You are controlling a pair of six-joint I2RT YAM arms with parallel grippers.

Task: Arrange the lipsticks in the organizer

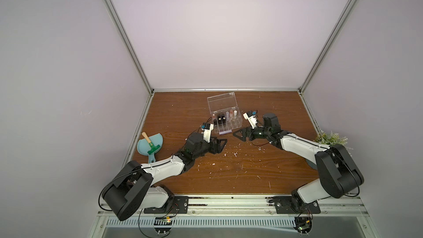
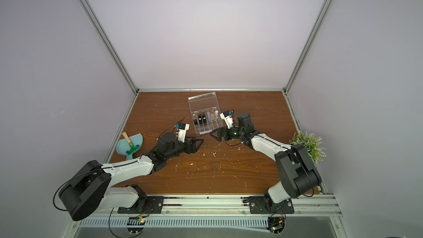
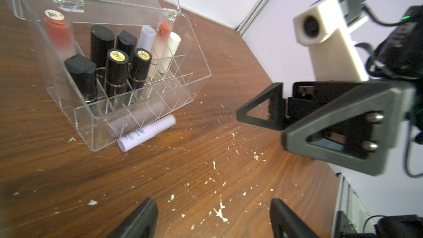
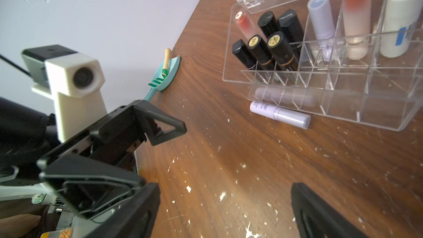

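Observation:
A clear organizer (image 4: 273,91) stands on the table with its lid raised. Its back row holds several lipsticks, among them a coral one (image 4: 357,4), a lilac one (image 4: 321,15) and a white one (image 4: 400,19); black ones (image 4: 282,49) fill the left of the front row. The front slots to the right are empty. Along the organizer's front wall, a pale purple lipstick (image 3: 147,133) lies flat on the wood. My left gripper (image 1: 224,145) is apart from it, its fingers spread with nothing between. Facing it, my right gripper (image 1: 240,134) stands open and empty.
A blue dustpan (image 1: 158,140) with a green-and-wood brush (image 1: 151,143) lies at the left. White scraps dot the table's front half. A plant (image 2: 308,145) stands by the right edge. The two grippers are close together.

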